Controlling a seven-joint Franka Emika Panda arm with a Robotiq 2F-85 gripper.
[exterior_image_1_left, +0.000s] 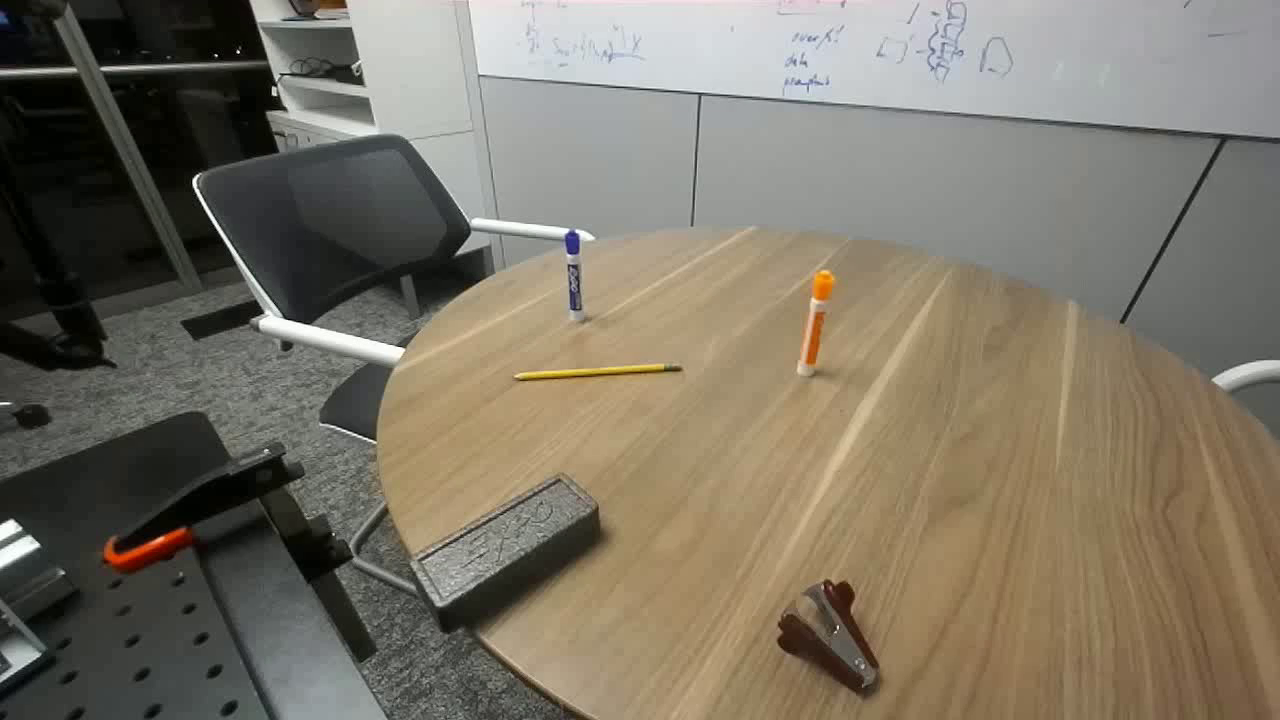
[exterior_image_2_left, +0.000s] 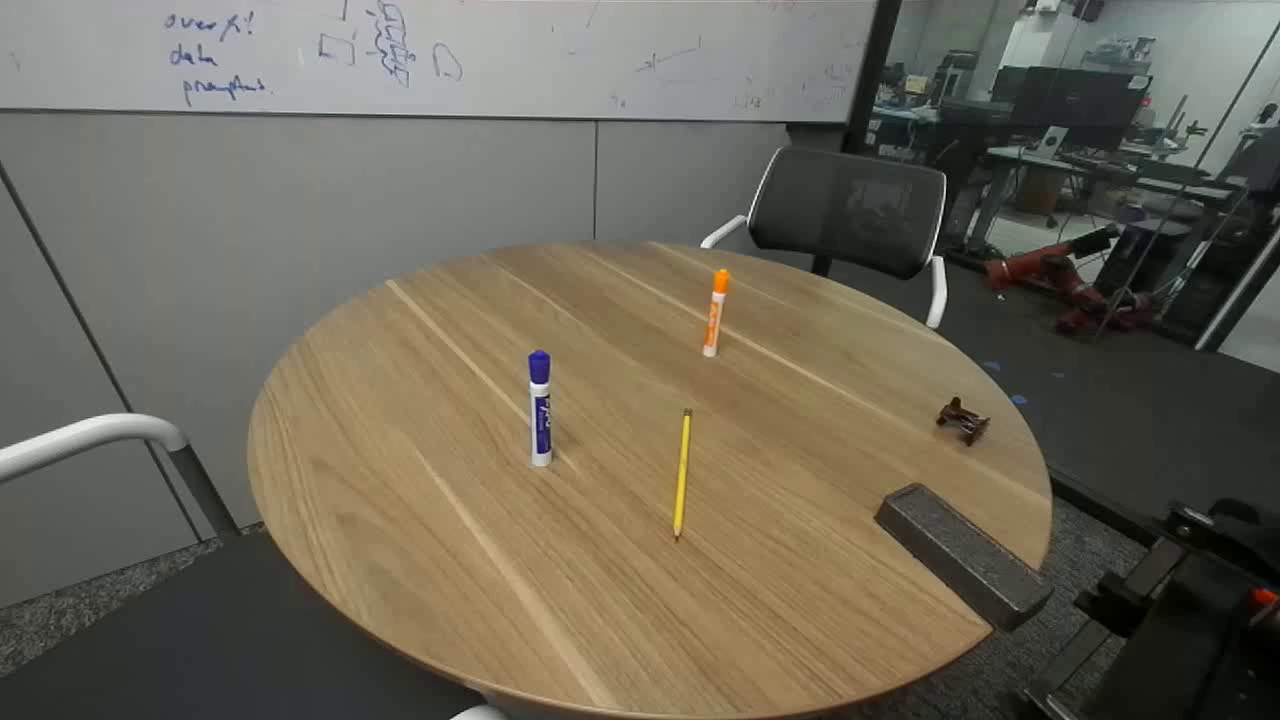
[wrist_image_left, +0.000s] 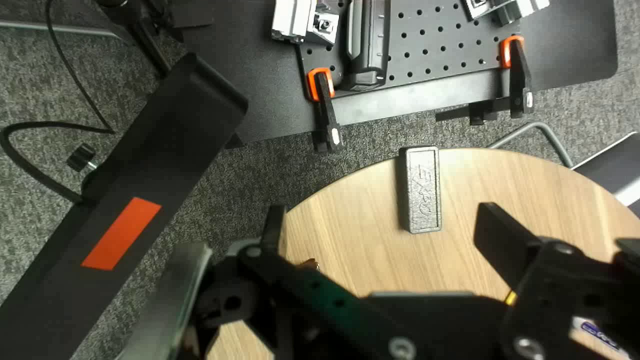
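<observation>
In the wrist view my gripper stands open high over the table, its two black fingers wide apart and nothing held. Beyond the fingertips lies a dark grey Expo eraser, which overhangs the table's edge in exterior view 1. A blue-capped marker and an orange-capped marker stand upright on the table. Between them and the eraser lies a yellow pencil. A brown staple remover rests near the front; the gripper hides most of it in the wrist view. Neither exterior view shows the gripper.
The round wooden table has wide bare areas around the objects. A black workbench with orange-tipped clamps stands close to the eraser's side. Mesh chairs sit at the table's edge.
</observation>
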